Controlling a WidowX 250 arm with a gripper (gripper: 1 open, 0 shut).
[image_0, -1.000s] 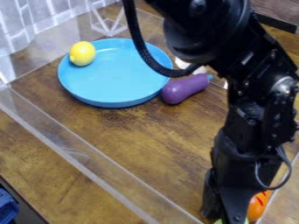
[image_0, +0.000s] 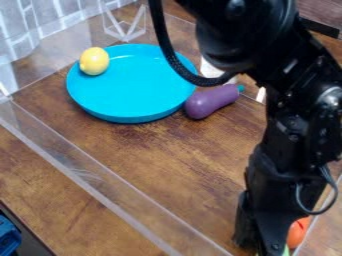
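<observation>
My black gripper (image_0: 261, 230) is low at the bottom right, over an orange object (image_0: 299, 233) and a bit of something green at the frame's edge; its fingertips are largely hidden, so whether it is open or shut is unclear. A yellow egg-shaped object (image_0: 94, 61) sits on the left part of a blue plate (image_0: 140, 95) at the back. A purple eggplant (image_0: 211, 101) lies just right of the plate.
Clear low walls bound the wooden surface (image_0: 134, 160) at the left and back. A blue object (image_0: 7, 236) is outside at the lower left. A white object (image_0: 211, 70) is partly hidden behind the arm. The middle is clear.
The arm and gripper have shifted slightly; the plate, yellow object and eggplant have stayed in place.
</observation>
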